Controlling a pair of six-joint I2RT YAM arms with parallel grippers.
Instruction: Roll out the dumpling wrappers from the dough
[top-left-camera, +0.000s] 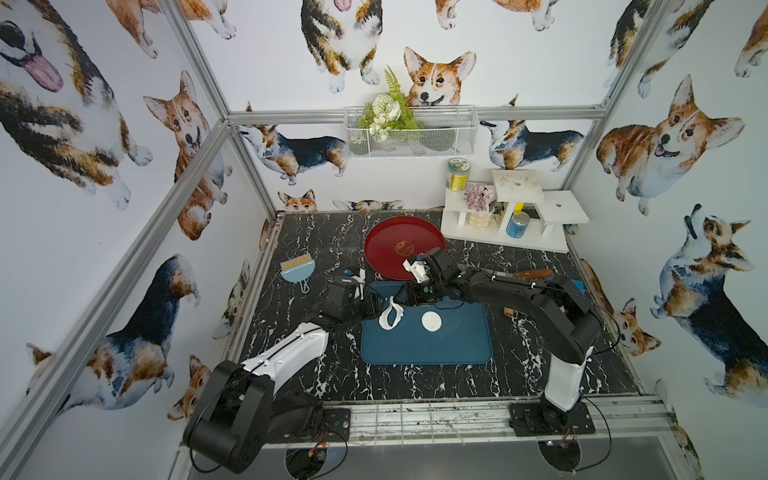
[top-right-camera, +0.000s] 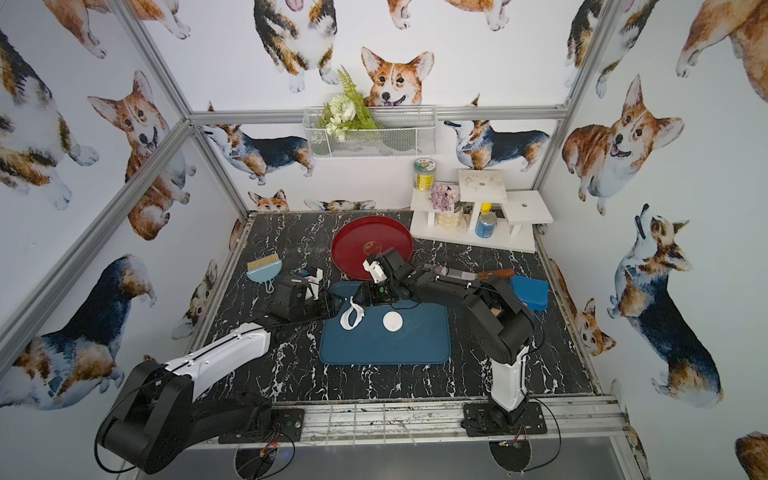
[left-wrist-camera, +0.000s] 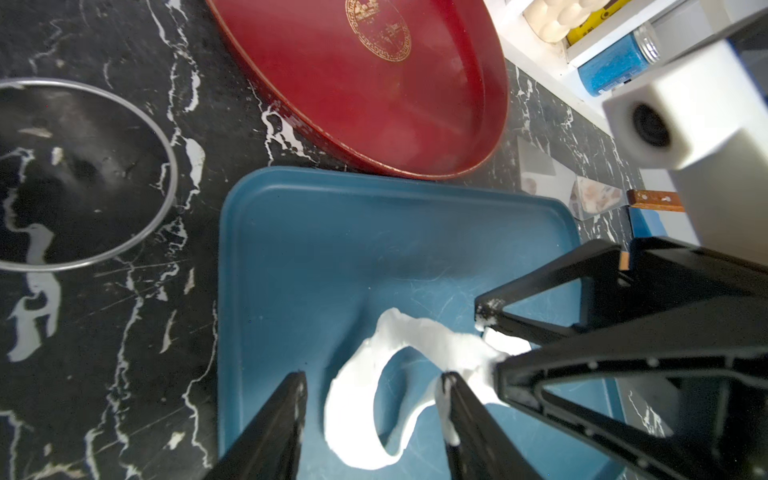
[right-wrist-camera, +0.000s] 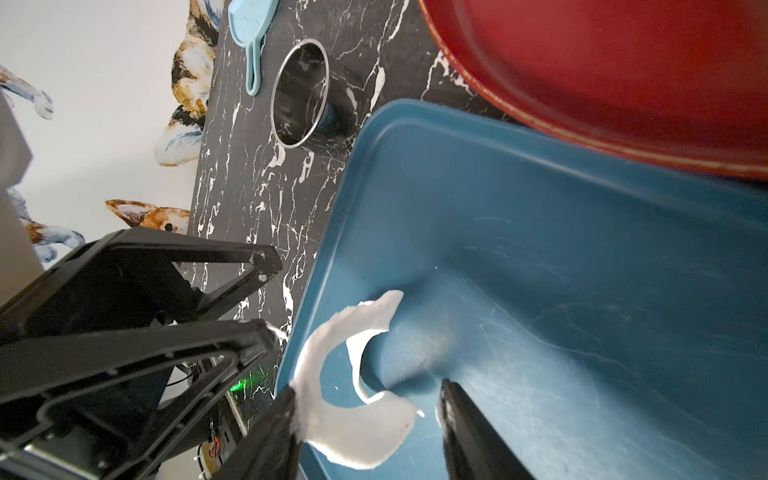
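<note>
A white dough scrap (top-left-camera: 389, 314), bent into a loop, is over the left part of the blue tray (top-left-camera: 448, 352), between my two grippers. A round, flat white wrapper (top-left-camera: 431, 321) lies near the tray's middle. My left gripper has its fingers apart, and the loop shows between and beyond them, with white dough against its right finger. In the right wrist view my right gripper is spread too; the dough loop (right-wrist-camera: 352, 432) touches its left finger. Whether the loop rests on the tray or hangs cannot be told.
The red round tray (top-left-camera: 396, 240) adjoins the blue tray's far edge. A metal cup (right-wrist-camera: 300, 94) stands to its left, near a blue-handled brush (top-left-camera: 297, 270). A metal spatula with a wooden handle (top-right-camera: 460, 273) and a blue block (top-right-camera: 529, 293) lie right. The tray's front is clear.
</note>
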